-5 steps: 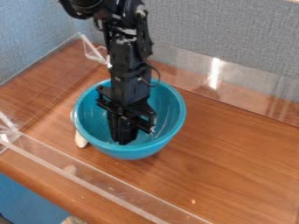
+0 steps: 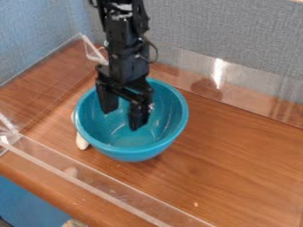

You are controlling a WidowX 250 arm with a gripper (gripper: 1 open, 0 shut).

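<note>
A turquoise bowl [image 2: 159, 137] sits on the wooden table in the middle of the view. The black arm reaches down from the top, its gripper [image 2: 123, 106] open, with fingertips inside the upper part of the bowl. A pale elongated object [image 2: 81, 142] lies at the bowl's left side, partly hidden by it. Whatever is on the bowl's floor under the gripper is hard to tell.
The wooden table [image 2: 243, 177] is clear on the right. Transparent panels border it at the back and front left, with grey textured walls behind.
The gripper has risen from low inside the bowl toward its upper part, shifting slightly left and back.
</note>
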